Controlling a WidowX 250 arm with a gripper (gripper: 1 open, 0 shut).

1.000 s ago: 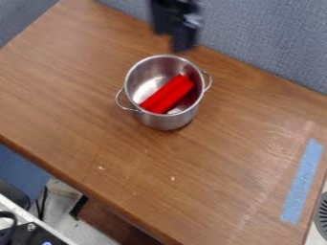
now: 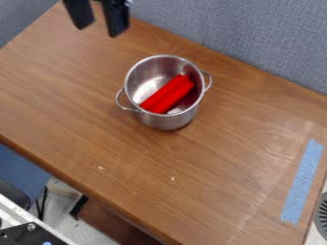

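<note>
A steel pot (image 2: 145,73) with two wire handles stands on the wooden table (image 2: 90,144). Inside it lies a red oblong object (image 2: 169,94), tilted diagonally. My gripper (image 2: 98,21) is at the top left, dark and blurred, above and to the left of the pot and apart from it, its two fingers spaced apart with nothing visible between them.
A strip of blue tape (image 2: 301,182) runs along the right side of the table. The table around the pot is clear. A grey fabric surface (image 2: 255,38) borders the back, and some equipment with cables sits at the lower left corner.
My gripper has moved left, from above the back of the pot to the top left corner. The pot and the red object have not visibly moved.
</note>
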